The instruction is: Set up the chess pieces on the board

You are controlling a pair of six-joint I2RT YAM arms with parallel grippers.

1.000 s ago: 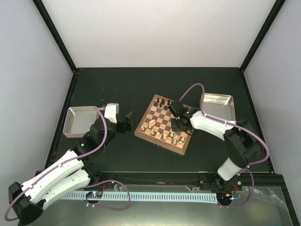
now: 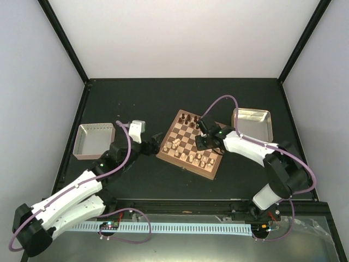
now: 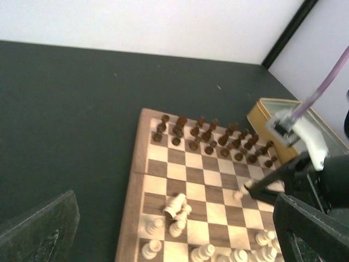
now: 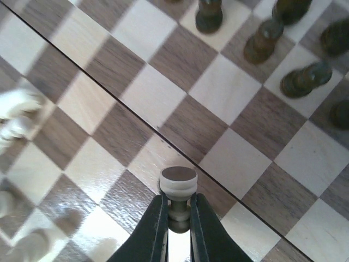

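Observation:
The chessboard (image 2: 180,131) holds dark pieces along its back rows and white pieces along the front. My right gripper is shut on a white piece, held over the middle squares; in the left wrist view this piece shows small beside the right gripper. A group of white pieces (image 3: 175,205) lies on its side at the board's left part. My left gripper (image 2: 155,141) stands open at the board's left side, empty, its fingers at the bottom edges of the left wrist view.
A pale empty basket (image 2: 94,155) sits at the far left, a metal tray (image 2: 256,121) at the right behind the right arm. The dark table (image 2: 136,98) is clear behind and in front of the board.
My left gripper has moved slightly right, toward the board. The right arm has shifted a little toward the left and back, its gripper still over the board.

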